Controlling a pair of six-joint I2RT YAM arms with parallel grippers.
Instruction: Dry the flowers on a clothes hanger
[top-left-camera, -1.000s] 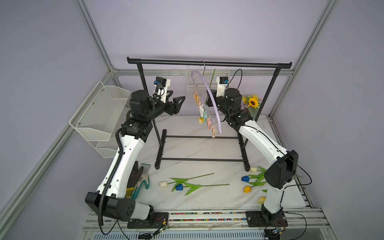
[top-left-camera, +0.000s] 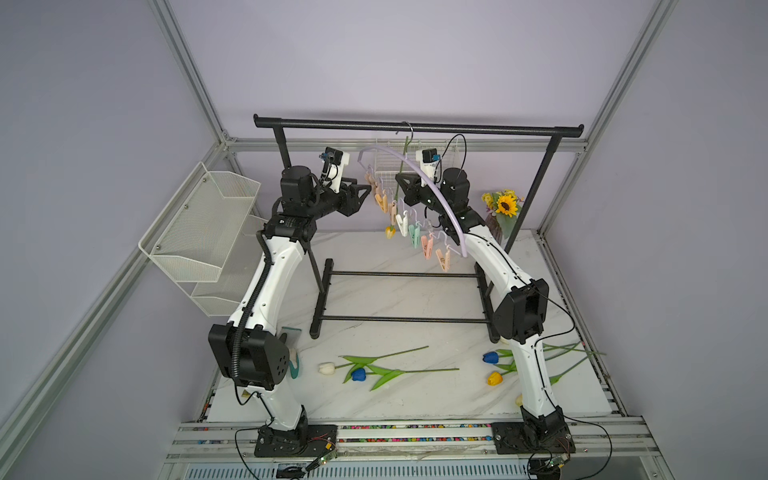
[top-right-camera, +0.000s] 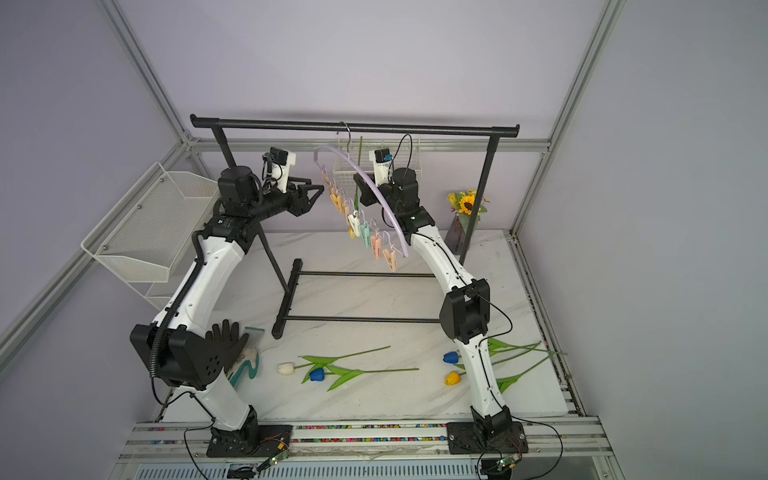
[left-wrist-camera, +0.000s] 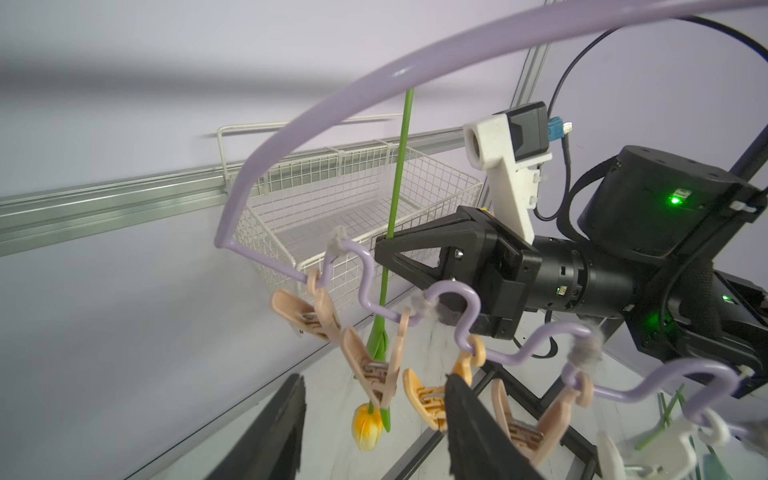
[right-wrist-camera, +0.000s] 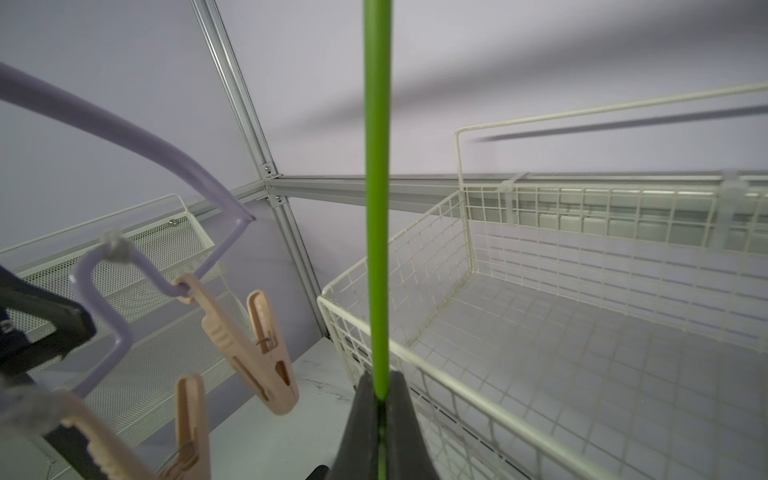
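The lavender hanger (top-left-camera: 432, 188) hangs from the rack's top bar, with several pastel clothespins (left-wrist-camera: 376, 368) dangling along it. My right gripper is shut on a yellow tulip (left-wrist-camera: 366, 428), holding it by its green stem, stem up and bloom down, beside the clips in the left wrist view. My left gripper stands part open just left of the hanger, below a peach clothespin in its wrist view, with nothing seen between its fingers.
A white wire basket (right-wrist-camera: 544, 344) is behind the hanger. Mesh shelves (top-left-camera: 192, 232) are on the left wall, a sunflower vase (top-left-camera: 505, 208) at the right. Loose tulips (top-left-camera: 376, 372) and gloves (top-right-camera: 228, 344) lie on the table.
Both arms have risen slightly. My right gripper has carried the tulip left, my left gripper has edged right, and the hanger has swung to show more of its side.
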